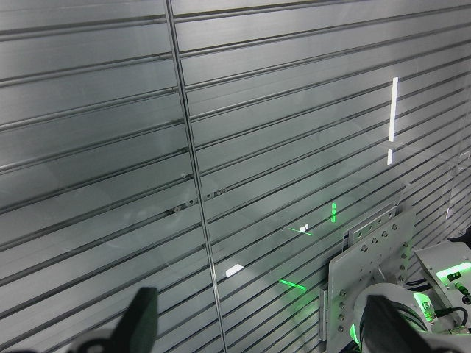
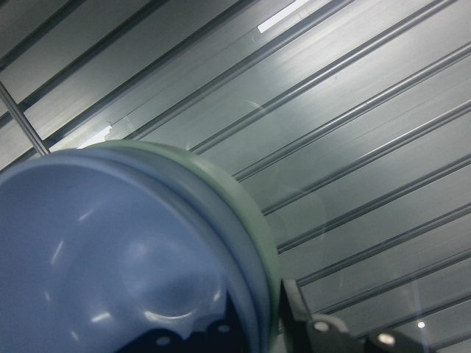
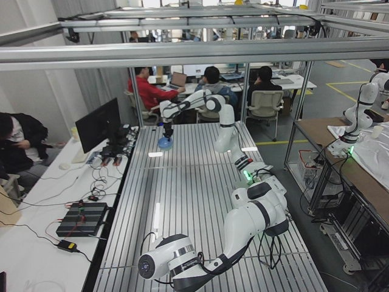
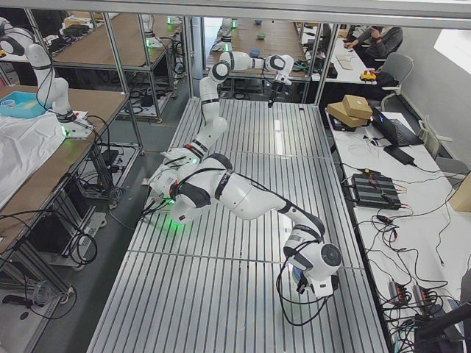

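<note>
A stack of nested bowls (image 2: pixel 132 243), blue inside a green one, fills the lower left of the right wrist view, with my right gripper at its rim, its fingers apparently shut on the rim. In the camera left view the stack (image 3: pixel 165 143) is at the far left end of the slatted table (image 3: pixel 182 194), under that gripper. The left wrist view shows bare slats below my left gripper, with nothing visible between its blurred fingers; whether it is open is unclear.
Most of the table is clear apart from both arm bases along one side. A long desk with a monitor (image 3: pixel 97 125), black boxes (image 3: pixel 82 219) and cables runs beside it. Metal frame posts and overhead beams surround the workspace.
</note>
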